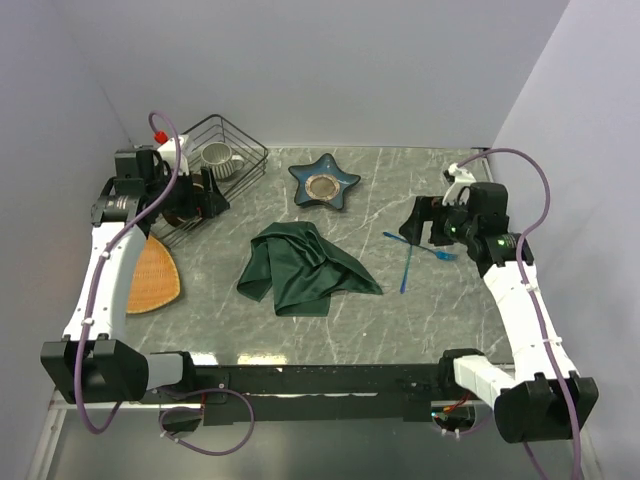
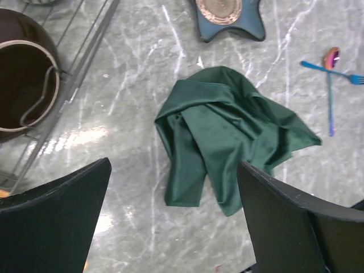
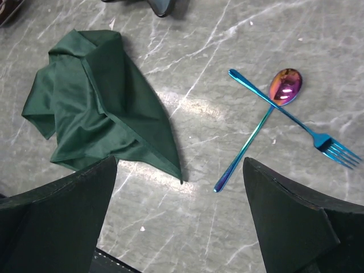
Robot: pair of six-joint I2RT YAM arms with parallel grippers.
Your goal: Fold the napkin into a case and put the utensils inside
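A crumpled dark green napkin [image 1: 300,270] lies loosely folded in the middle of the marble table. To its right a blue fork [image 3: 333,148] lies crossed over an iridescent spoon [image 3: 284,88], both flat on the table. My left gripper hangs open over the table near the wire rack, with nothing between its fingers, facing down toward the napkin. My right gripper is open above the table just right of the napkin, near the utensils, with nothing between its fingers.
A wire rack [image 1: 240,135] holding a striped mug [image 1: 220,160] and a brown bowl [image 2: 23,79] stands at the left, beside a woven mat [image 1: 152,275]. A blue star-shaped dish [image 1: 340,192] sits at the back. The front of the table is clear.
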